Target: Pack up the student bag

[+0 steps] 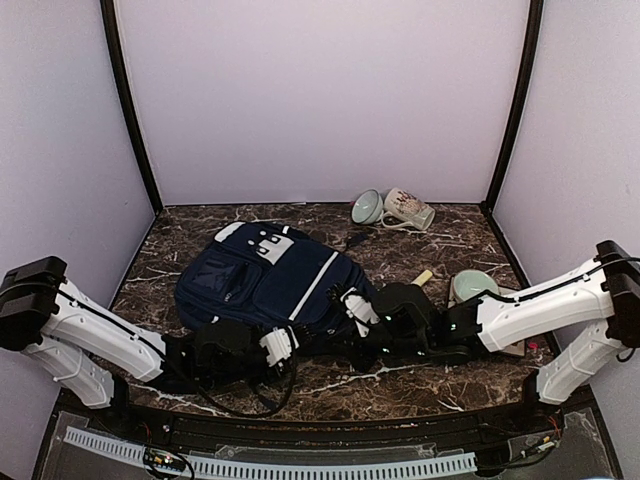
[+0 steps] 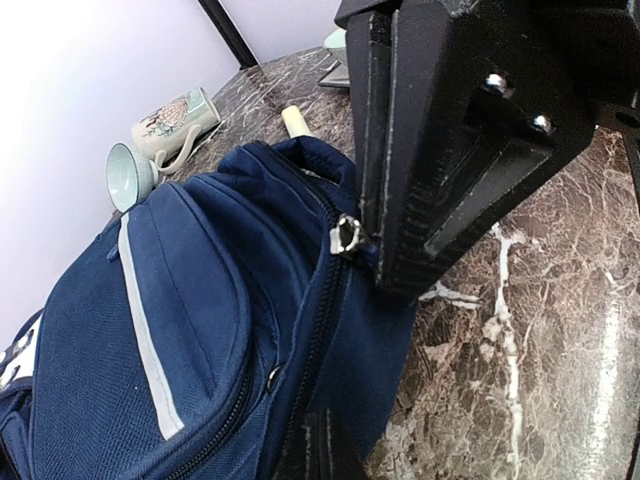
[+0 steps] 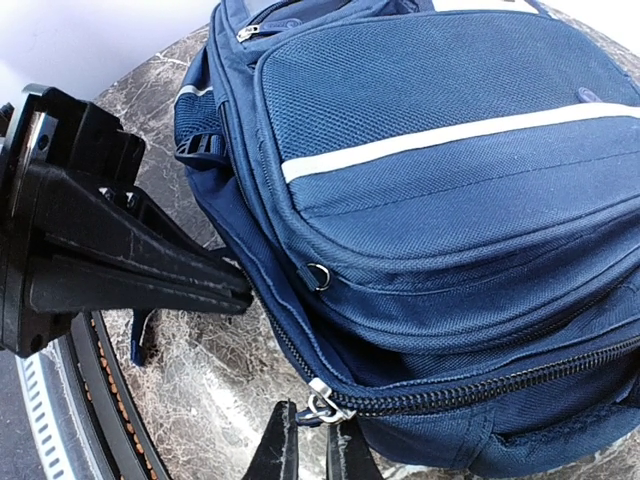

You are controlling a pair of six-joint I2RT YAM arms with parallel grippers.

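Observation:
The navy backpack [image 1: 260, 270] with white stripes lies on the marble table, its main zipper along the near edge. My right gripper is shut on the zipper pull at the bag's near corner; in the left wrist view its black body stands beside that pull [image 2: 348, 236]. My left gripper is low against the bag's near side, shut, with nothing visible between its fingers. In the right wrist view it appears at the bag's edge, left of the zipper pull.
A white printed mug [image 1: 408, 208] and a pale bowl [image 1: 367, 206] lie on their sides at the back right. A pale stick [image 1: 423, 277] and a light green bowl [image 1: 472, 284] are at the right, partly behind my right arm. Bare table shows at the back left.

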